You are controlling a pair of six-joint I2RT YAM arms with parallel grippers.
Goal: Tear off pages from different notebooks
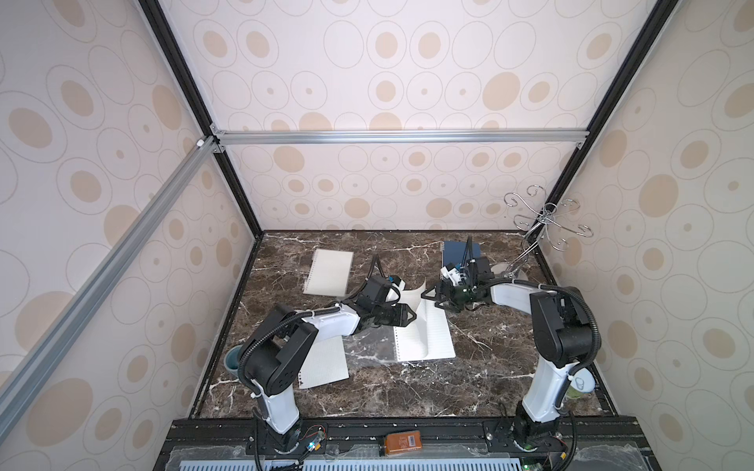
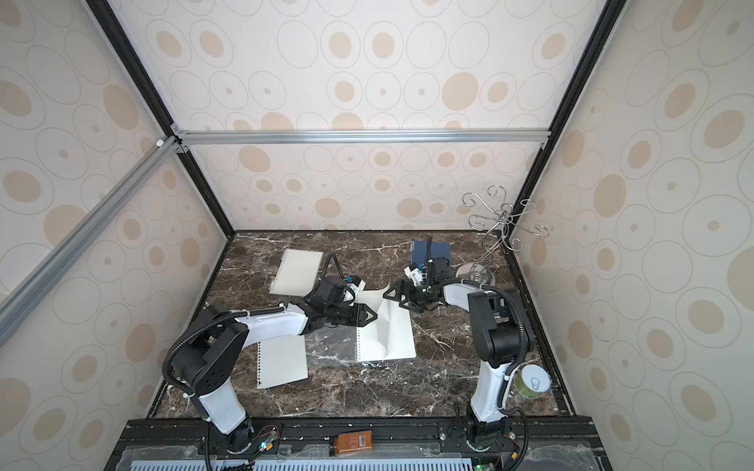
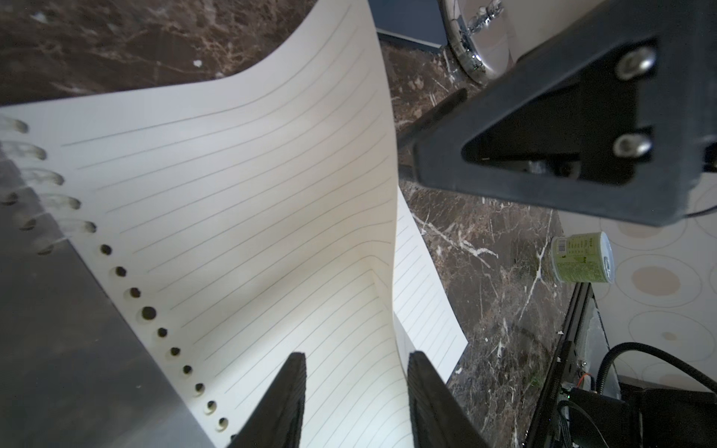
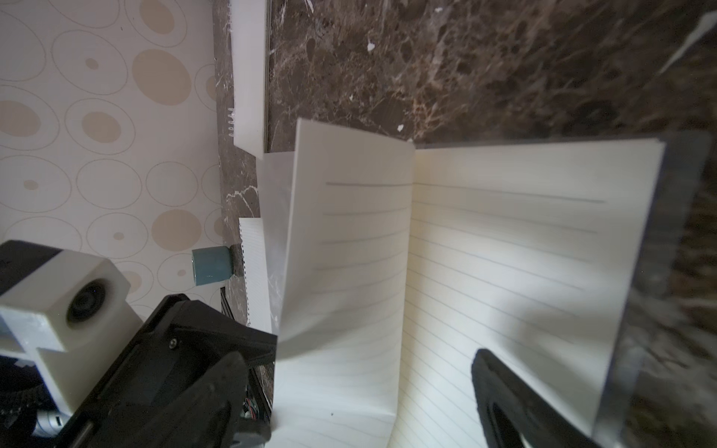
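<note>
A ruled spiral notebook [image 1: 433, 341] lies open at the centre, with a page [image 4: 343, 268] raised and curled along its middle. My left gripper is over the left half of the notebook, its fingertips part open above the curled paper; whether they touch it is unclear. My right gripper stands open at the upper right of that notebook, beside the raised page, with the paper between and beyond its fingers. Other notebooks lie around: a cream one [image 1: 329, 271] back left, a blue one [image 1: 459, 249] back right, a white one [image 1: 322, 365] front left.
A chrome stand [image 2: 504, 219] stands at the back right. A green can [image 2: 532, 382] sits at the front right, a teal cup [image 4: 211, 266] at the far left. Bare marble shows below and to the right of the central notebook.
</note>
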